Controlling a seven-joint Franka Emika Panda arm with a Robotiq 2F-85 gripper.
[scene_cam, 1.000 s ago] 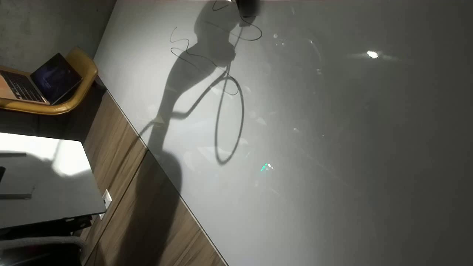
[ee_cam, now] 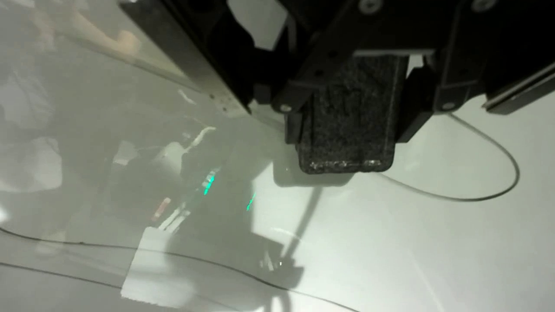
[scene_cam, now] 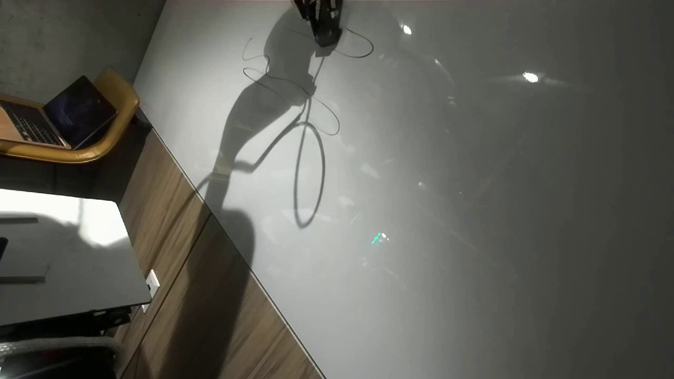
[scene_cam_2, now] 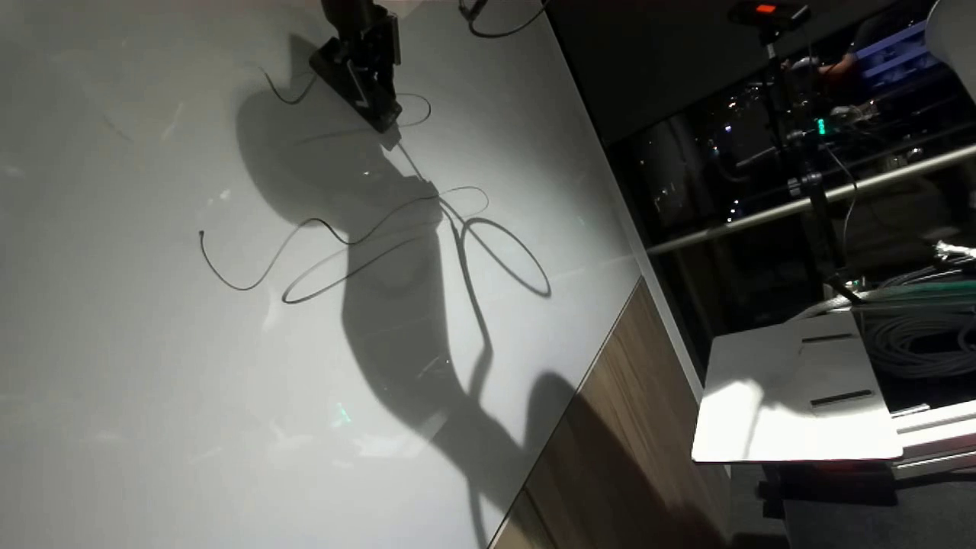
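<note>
A dark, rough-faced rectangular block with rounded corners sits between the fingers of my gripper, which is shut on its two sides. Exterior view 1 has the gripper at the top edge, partly cut off by the frame. In exterior view 2 the gripper is at upper left of centre, low over the glossy white surface. The block's shadow lies close by it; whether the two touch, I cannot tell.
A thin dark cable winds loosely across the white surface, with one loop close to the gripper. Wide free room lies on the right of exterior view 1. Beyond the wooden edge are a chair with a laptop and a small stand.
In exterior view 1 my gripper has moved left and farther down into the frame, and the arm's shadow has shifted left with it. The cable lies as before.
</note>
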